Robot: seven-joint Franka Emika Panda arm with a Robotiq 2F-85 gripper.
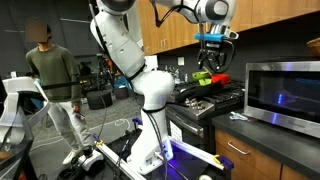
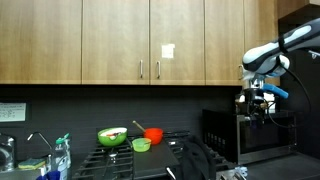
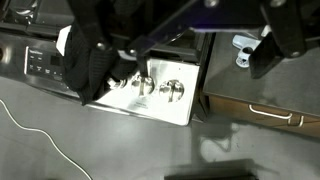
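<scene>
High above the counter, my gripper [image 1: 212, 58] hangs at the end of the arm, away from the cookware. In the wrist view its two dark fingers [image 3: 272, 42] stand wide apart and nothing shows between them, so it is open. Beyond them lie the stove front with metal knobs [image 3: 176, 91] and a dark cloth [image 3: 92, 70]. A green bowl [image 2: 112, 136], a red pot [image 2: 153, 135] and a small green pan [image 2: 141, 145] sit on the stove.
A silver microwave [image 1: 285, 92] stands on the right counter. A small metal-and-blue object [image 3: 244, 46] lies near that counter's front edge. Wooden cabinets [image 2: 130, 45] hang above; a bottle [image 2: 62, 155] stands by the sink. A person [image 1: 52, 80] is at the left, clear of the arm.
</scene>
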